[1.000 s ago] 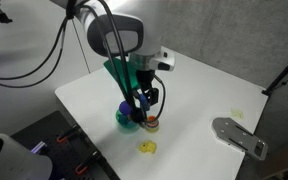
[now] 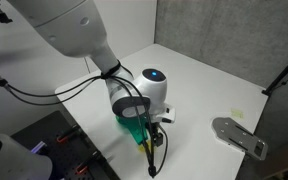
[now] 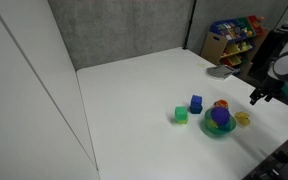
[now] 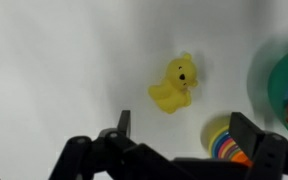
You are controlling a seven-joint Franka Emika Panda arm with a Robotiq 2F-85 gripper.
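Observation:
A small yellow duck point(image 4: 174, 87) lies on the white table, near the middle of the wrist view. My gripper is open above it, with a finger showing to either side and nothing held. In exterior view 2 the gripper point(image 3: 261, 97) hangs behind and to the right of the duck point(image 3: 243, 118), apart from it. From exterior view 1, the arm partly hides the duck point(image 2: 143, 148) beneath the gripper.
A green bowl point(image 3: 231, 128) holding a dark blue-purple thing stands beside the duck. A striped round object point(image 4: 215, 128) is near the bowl. Blue blocks point(image 3: 196, 104) and a green block point(image 3: 181, 116) sit farther left. A metal tray point(image 2: 241, 137) lies on clear table.
My arm has come down and toward the duck from above the bowl and striped object. The duck looks unmoved, and the arm now covers part of it.

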